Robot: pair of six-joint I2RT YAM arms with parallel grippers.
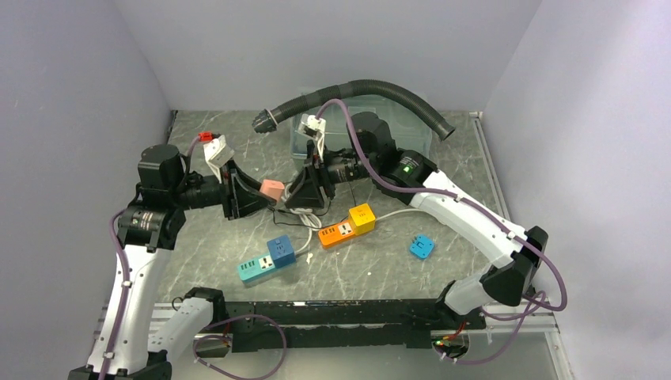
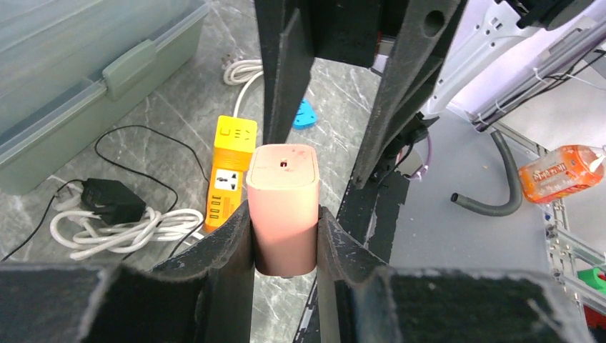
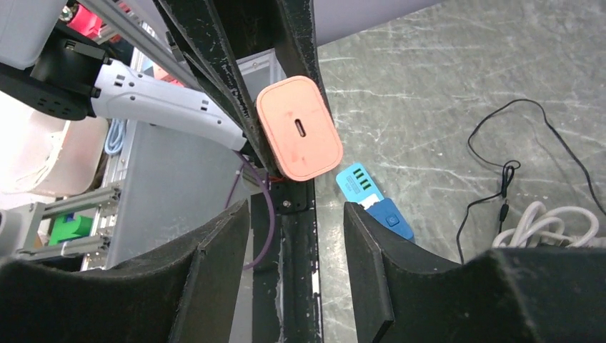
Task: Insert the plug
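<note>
A pink block-shaped plug [image 1: 271, 189] is held up above the table by my left gripper, whose fingers press on both its sides. In the left wrist view the plug's narrow end, with a small hole, points up toward the right hand. The right wrist view shows its broad pink face [image 3: 299, 128] with one slot. My right gripper stands open, facing the plug, with nothing between its fingers. Below lie an orange power strip [image 1: 336, 233] with a yellow block [image 1: 362, 219] on its end, and a teal strip [image 1: 255, 269] with a blue block [image 1: 281, 251].
A light blue plug [image 1: 422, 247] lies alone on the right of the table. Behind the arms sits a clear greenish bin [image 2: 78, 107], with a black hose [image 1: 372, 85] above it. White cable and a black adapter [image 2: 112, 201] lie below the hands. The table's front right is mostly clear.
</note>
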